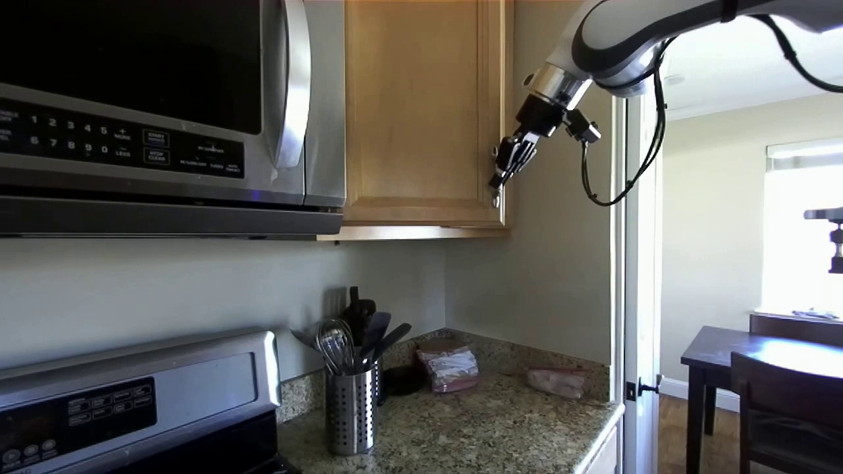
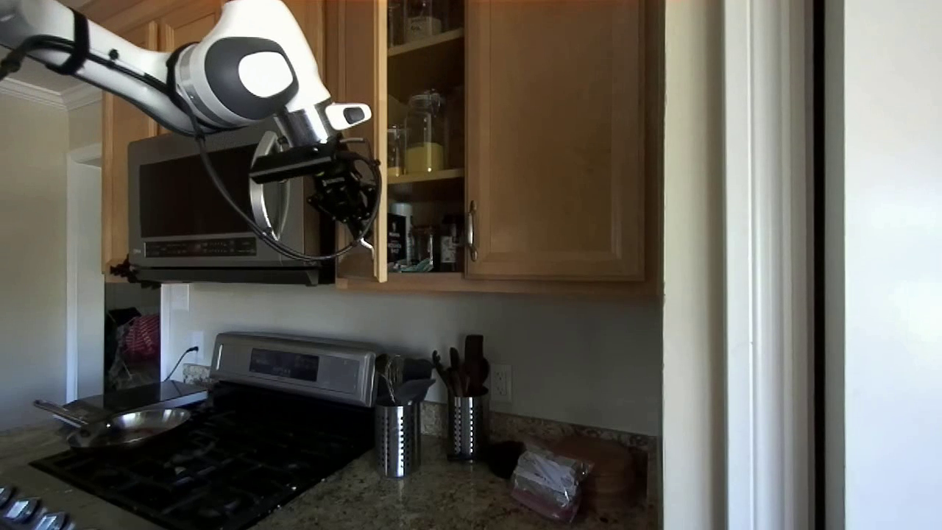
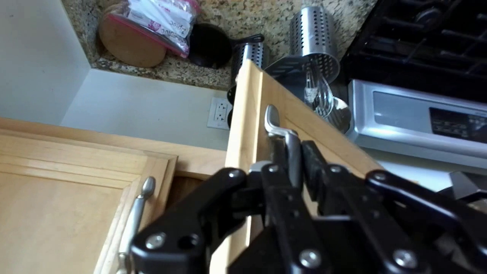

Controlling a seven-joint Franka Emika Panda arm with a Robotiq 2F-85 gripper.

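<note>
A light wood cabinet door (image 1: 423, 103) above the counter stands swung partly outward. In the wrist view, my gripper is shut on that door's metal handle (image 3: 292, 137), one black finger on each side of it. The second exterior view shows the open door (image 2: 358, 221) nearly edge-on, with my gripper (image 2: 364, 243) at its lower free edge. Jars (image 2: 425, 146) show on the shelves behind it. The neighbouring cabinet door (image 2: 556, 141) is closed and has its own handle (image 2: 472, 231).
A microwave (image 1: 134, 95) hangs left of the cabinet in the first exterior view. Below, utensil holders (image 2: 397, 440), a bagged item (image 2: 549, 481) and the stove (image 2: 221, 450) sit at counter height. A side wall (image 1: 557, 261) borders the corner.
</note>
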